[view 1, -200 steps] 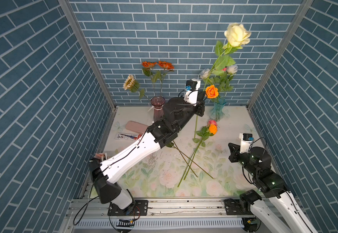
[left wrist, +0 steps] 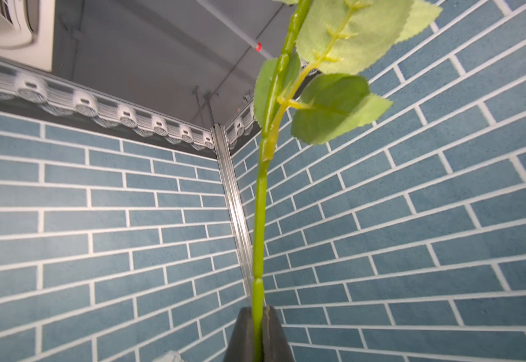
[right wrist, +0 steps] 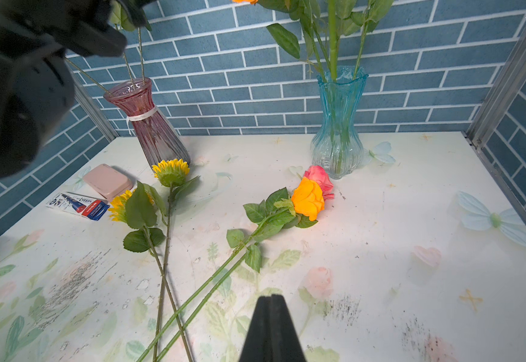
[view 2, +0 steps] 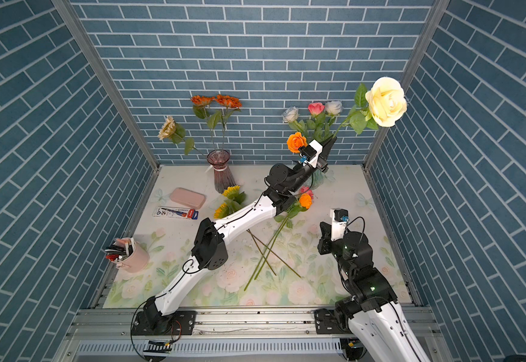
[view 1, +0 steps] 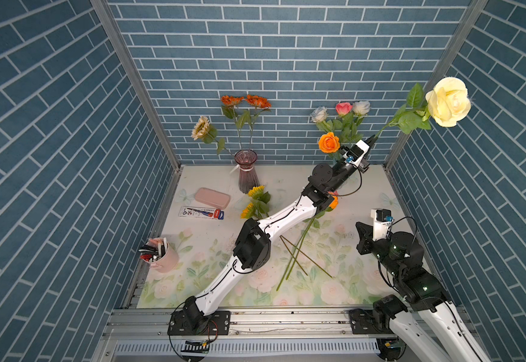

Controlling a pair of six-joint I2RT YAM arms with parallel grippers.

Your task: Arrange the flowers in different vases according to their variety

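My left gripper (view 1: 370,141) is shut on the stem of the cream rose (view 1: 449,101), high near the back right. In the left wrist view the green stem (left wrist: 260,229) runs up from between the fingers; the bloom is out of frame there. Below and behind that gripper stands the blue glass vase (right wrist: 338,144), holding white, pink and orange roses (view 1: 328,142). The purple-pink vase (view 1: 248,176) holds orange-red flowers (view 1: 258,101) and a pale one (view 1: 200,128). Loose on the table lie sunflowers (right wrist: 171,173) and two roses (right wrist: 308,199). My right gripper is shut, nothing showing between its fingers.
A pink case (view 1: 212,198), a packaged pen (view 1: 201,213) and a pink pen cup (view 1: 162,256) occupy the left side. My left arm stretches diagonally over the table's middle. The tabletop at the right is clear in the right wrist view.
The left arm has stretched out to the right, carrying the cream rose over toward the right wall and tilting it. The blue vase is now largely hidden from above. My right arm looks nearly still.
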